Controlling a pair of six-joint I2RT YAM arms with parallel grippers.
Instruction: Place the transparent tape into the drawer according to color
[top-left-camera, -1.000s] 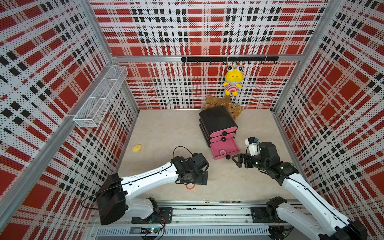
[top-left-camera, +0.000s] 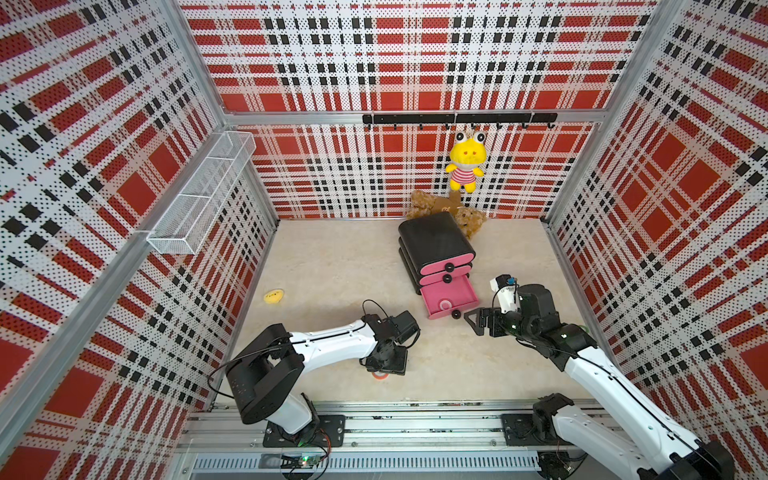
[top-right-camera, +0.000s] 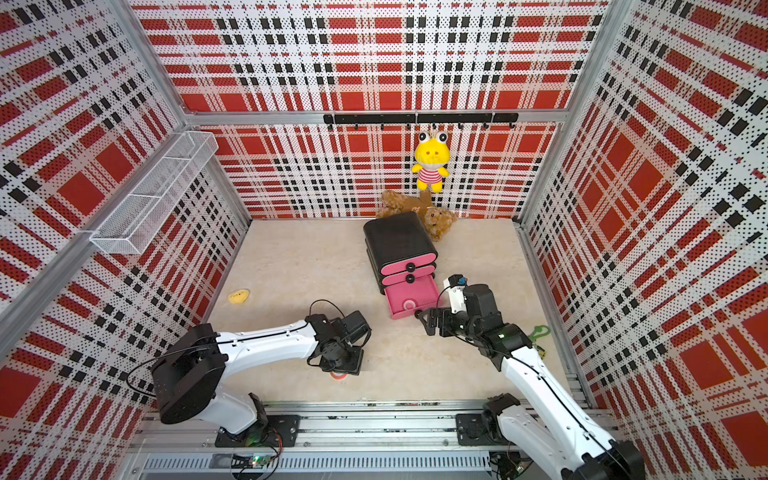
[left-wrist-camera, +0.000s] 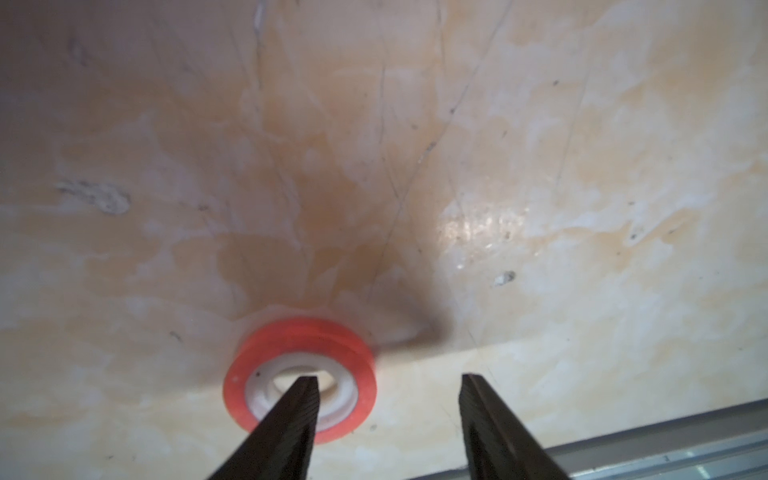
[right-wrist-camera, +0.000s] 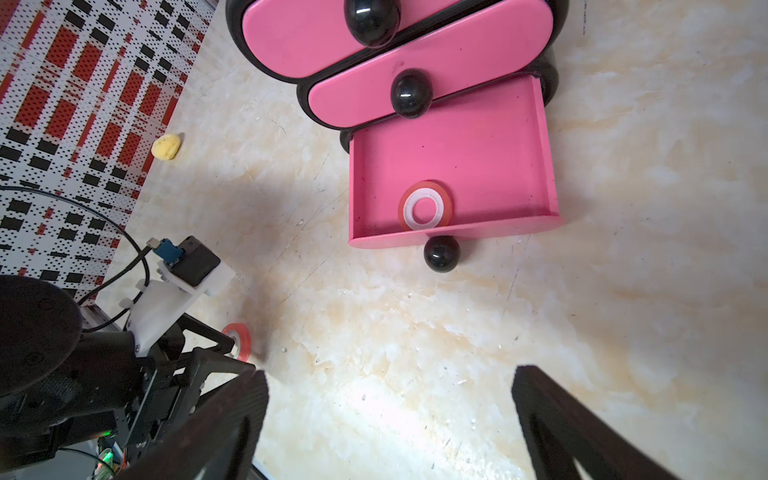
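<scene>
A roll of tape with a red rim and white core lies flat on the table near its front edge. My left gripper hovers close over it, fingers part open; the left finger overlaps the roll in the left wrist view, and the gap between the fingers is empty. The pink bottom drawer of the black cabinet is pulled out, with another red-and-white roll lying inside near its front. To the right of the drawer, my right gripper stands open and empty.
Two upper drawers are closed, with black knobs. A yellow object lies at the left of the table. Behind the cabinet sits a brown plush. Free table lies between the two grippers.
My left gripper has shifted slightly toward the front edge and its arm has changed posture. The right arm and the drawer are unchanged.
</scene>
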